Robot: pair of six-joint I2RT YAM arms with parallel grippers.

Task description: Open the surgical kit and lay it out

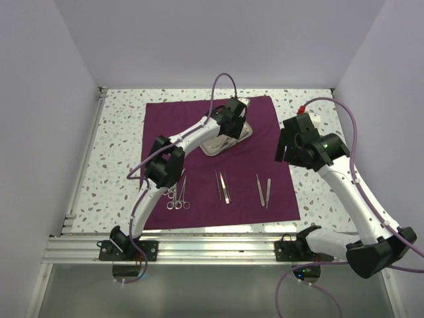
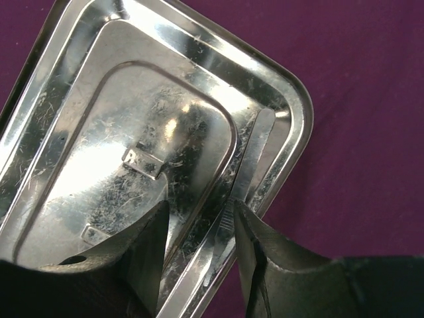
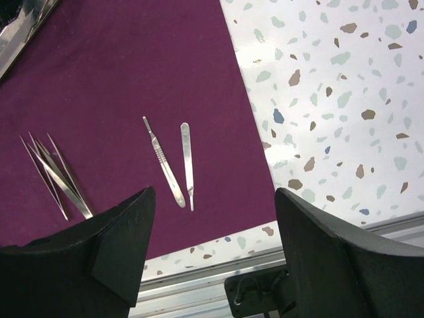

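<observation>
A metal tray sits at the back middle of the purple cloth, partly covered by my left arm. Inside it, along one side, lies a slim flat-handled instrument, probably a scalpel. My left gripper is open above the tray, its right finger close to that instrument; contact cannot be judged. Two scalpels, one with a ridged grip and one smooth, lie on the cloth. Tweezers lie left of them, scissors further left. My right gripper hangs at the cloth's right edge, fingers apart and empty.
Bare purple cloth surrounds the tools at front, with free room right of the scalpels. Speckled tabletop borders the cloth. A metal rail runs along the front edge.
</observation>
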